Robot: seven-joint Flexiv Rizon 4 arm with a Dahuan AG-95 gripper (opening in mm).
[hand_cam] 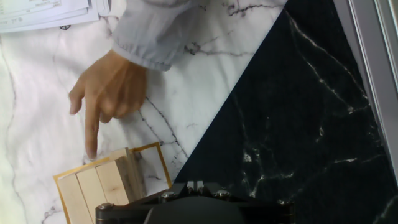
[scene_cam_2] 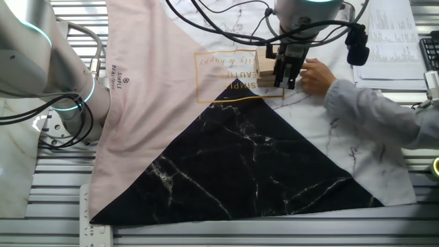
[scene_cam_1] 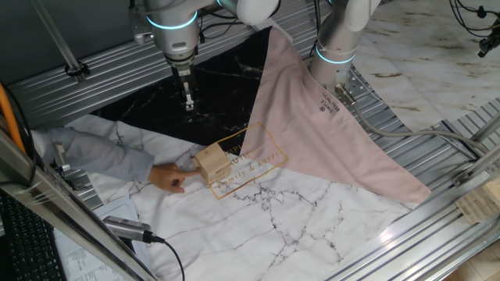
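A small stack of pale wooden blocks stands on the cloth within its gold-printed frame. In the wrist view the block stack is at the lower left, several blocks side by side on top. A person's hand has its index finger extended to the near edge of the stack; whether it touches is unclear. My gripper hangs above the black part of the cloth, apart from the blocks. Its fingertips meet at the bottom of the wrist view, shut, with nothing visible between them.
The cloth has black, pink and white marbled areas. My arm's base stands behind the pink part. Papers lie by the person's sleeve, and a cabled device sits near the frame rail. Much of the cloth is bare.
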